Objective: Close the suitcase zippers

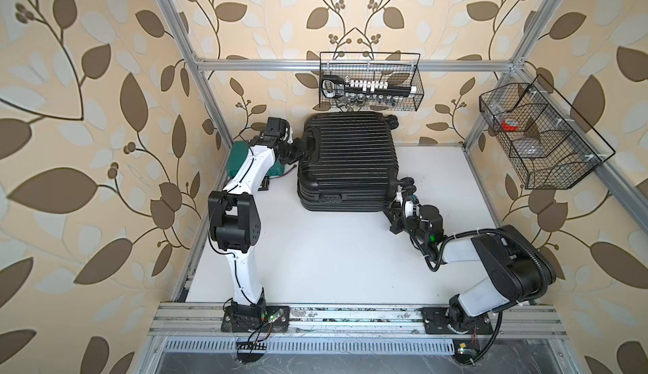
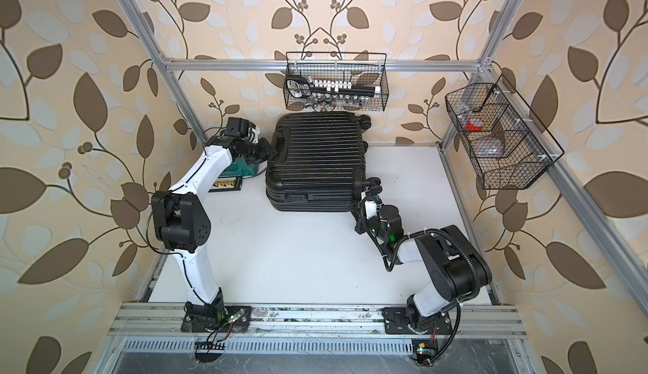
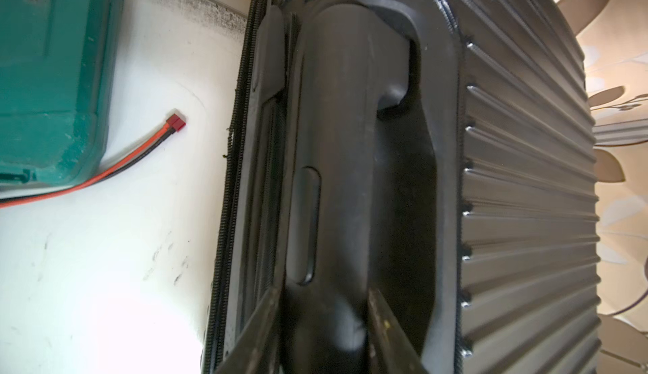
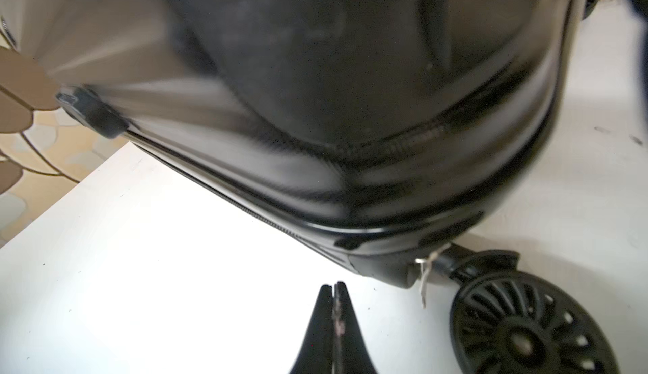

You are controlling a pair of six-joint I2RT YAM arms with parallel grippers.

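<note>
A black ribbed suitcase [image 1: 347, 158] lies flat at the back of the table. On its left side is a thick carry handle [image 3: 330, 171], and my left gripper is shut on it, one finger on each side. The zipper track [image 3: 226, 239] runs along the suitcase's left edge in the left wrist view. At the front right corner my right gripper is shut with nothing between its fingertips, below the suitcase's lower edge. A pale pull tab [image 4: 424, 279] hangs near that corner, beside a caster wheel [image 4: 526, 333], apart from the right gripper.
Left of the suitcase stand a teal case [image 3: 54, 70] and a loose cable with a red plug [image 3: 175, 122]. A wire basket [image 1: 371, 80] hangs behind the suitcase, another wire basket [image 1: 546, 138] at the right. The table's front [image 1: 324, 259] is bare.
</note>
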